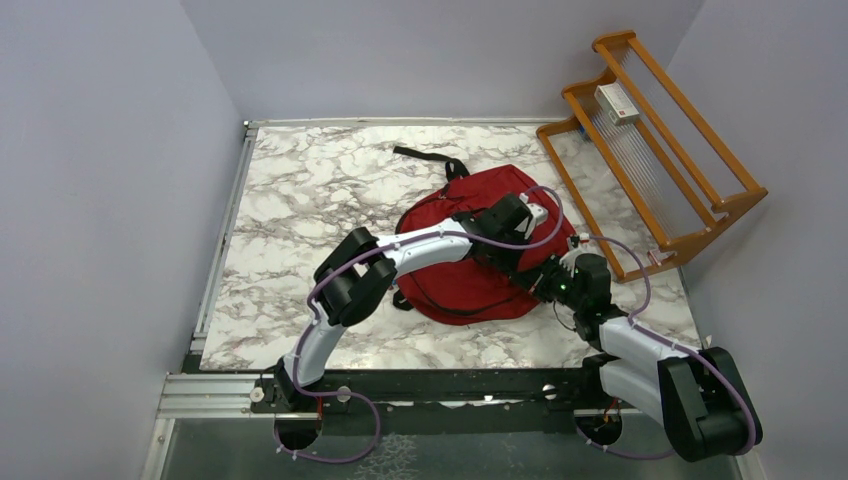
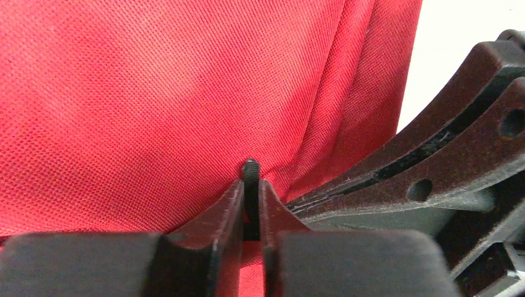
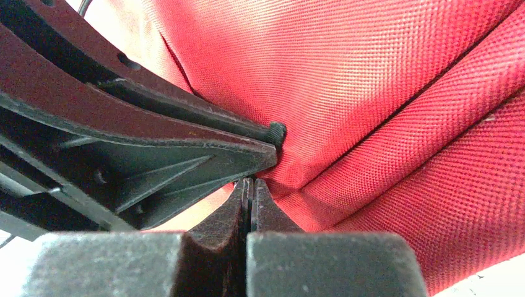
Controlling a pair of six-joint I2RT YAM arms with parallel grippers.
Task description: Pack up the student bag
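A red bag (image 1: 460, 300) with black straps and a zipper line lies on the marble table, both grippers working at its right part. In the left wrist view my left gripper is close on the red fabric (image 2: 155, 93), its fingertips around a small black tab; whether they grip it is unclear. My right gripper is shut against the fabric (image 3: 402, 74), with nothing clearly visible between its fingers. The other gripper's dark fingers cross each wrist view, nearly meeting these fingertips.
A wooden rack (image 1: 660, 140) stands at the right, holding a white box (image 1: 617, 103). The table's left half (image 1: 290, 220) is clear. Grey walls bound the back and sides.
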